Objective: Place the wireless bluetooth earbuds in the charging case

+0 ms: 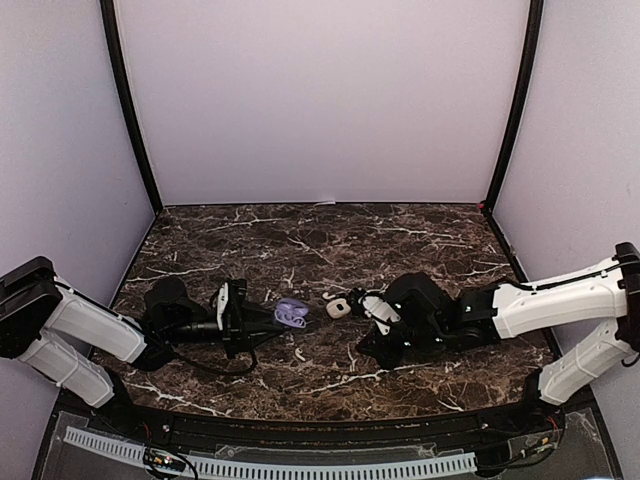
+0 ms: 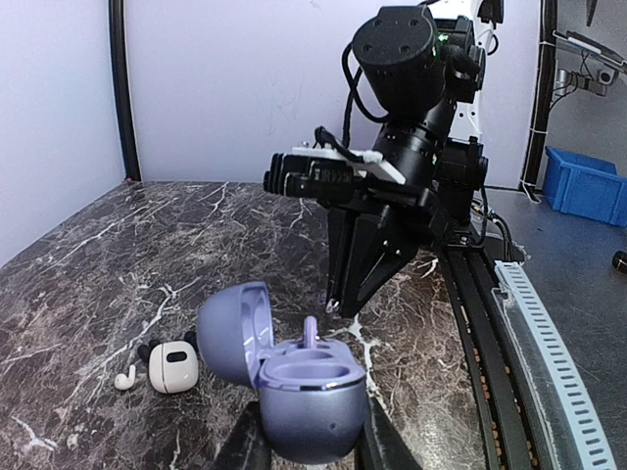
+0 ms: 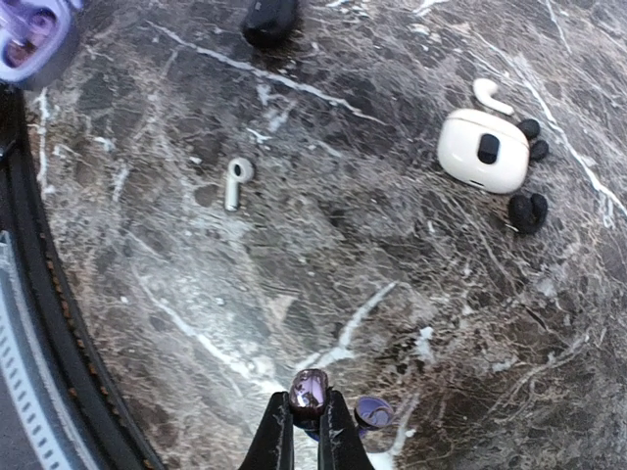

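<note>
The purple charging case (image 2: 312, 416) is held in my left gripper (image 1: 272, 322), its lid (image 2: 227, 338) open to the side. Out of its slots rises one slim purple stem (image 2: 310, 331). To the right of the case, my right gripper (image 1: 369, 350) points downward, shut on a purple earbud (image 3: 309, 386) at its fingertips. Beside these fingertips in the right wrist view shows another purple rounded piece (image 3: 374, 410); whether it is a separate piece or part of the same earbud, I cannot tell. The earbud's lower part is hidden.
A white earbud case (image 3: 482, 150) stands shut on the dark marble table, small black tips around it. One white earbud (image 3: 487, 96) lies by it, another white earbud (image 3: 236, 183) apart. The back of the table is clear. A blue bin (image 2: 586, 186) stands outside.
</note>
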